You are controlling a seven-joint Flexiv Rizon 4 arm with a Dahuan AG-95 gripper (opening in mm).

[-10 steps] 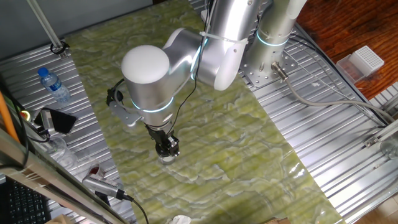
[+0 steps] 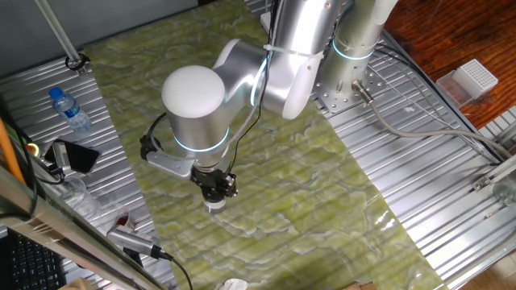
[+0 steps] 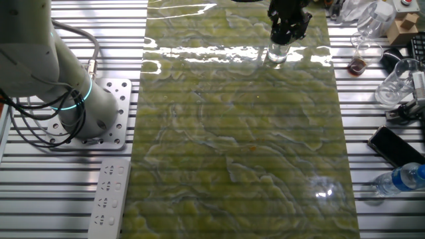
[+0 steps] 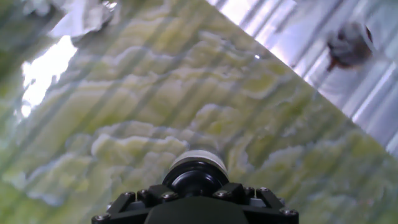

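Observation:
My gripper [image 3: 287, 32] points down over the left part of the green marbled mat in exterior view 1. It appears shut on a small clear glass [image 3: 277, 52], whose lower part shows below the black fingers. From the other side, the glass [image 2: 214, 206] is a pale band under the gripper [image 2: 215, 193]. In the wrist view, its pale curved rim [image 4: 199, 155] stands out past the dark gripper. Whether its base touches the mat is hard to tell.
Beside the mat lie a water bottle [image 2: 71, 111], a dark phone [image 2: 76, 157], clear glassware [image 3: 397, 83] and a small vessel with brown contents [image 3: 357, 65]. A white power strip [image 3: 109, 198] is near the robot base. Most of the green mat [image 3: 232, 139] is bare.
The arm's rounded wrist housing has shifted slightly right and down in exterior view 1. The gripper has shifted a little right while the glass has hardly moved, and the gripper's tilt has changed slightly.

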